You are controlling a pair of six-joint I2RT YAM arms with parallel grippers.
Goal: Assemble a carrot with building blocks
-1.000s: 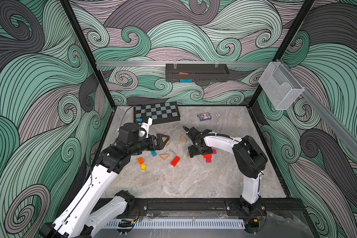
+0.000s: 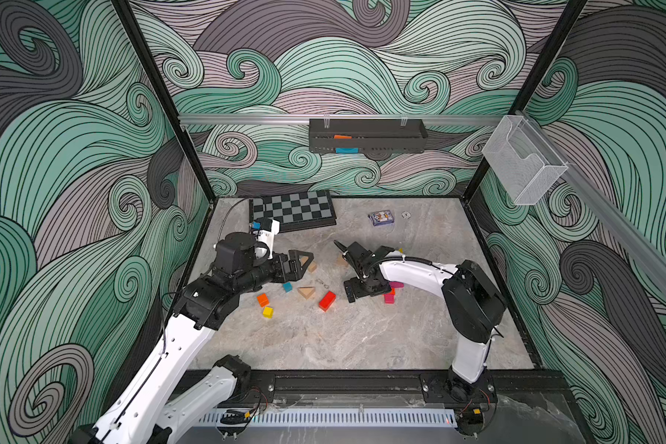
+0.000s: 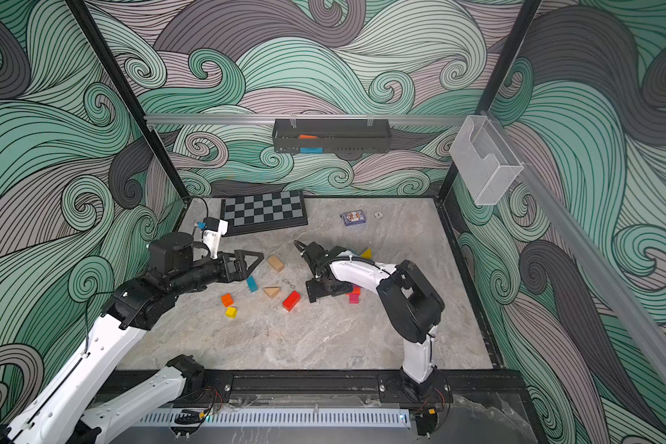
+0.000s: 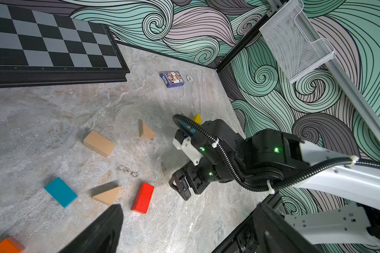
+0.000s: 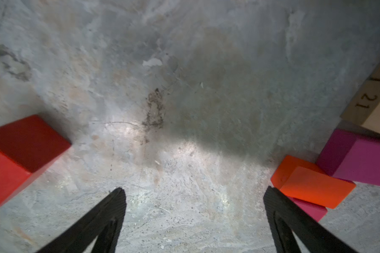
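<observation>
Loose blocks lie on the marble table: a red one (image 4: 141,197), a blue one (image 4: 60,191), wooden pieces (image 4: 98,143), an orange cube (image 2: 262,299) and a yellow cube (image 2: 268,312). At right, orange (image 5: 312,185), purple (image 5: 354,158) and magenta (image 5: 308,208) blocks form a group, beside numbered wooden blocks (image 5: 367,105). My left gripper (image 3: 241,265) hangs open above the left-hand blocks. My right gripper is low over bare table between the red block and that group, open with nothing between its fingers.
A chessboard (image 2: 292,207) lies at the back left, a card box (image 2: 381,217) at the back right. A dark rail tray (image 2: 367,135) and a mesh basket (image 2: 521,159) hang above the table. The front of the table is largely clear.
My right gripper has shifted slightly left and toward the table's front. The left arm has shifted only slightly.
</observation>
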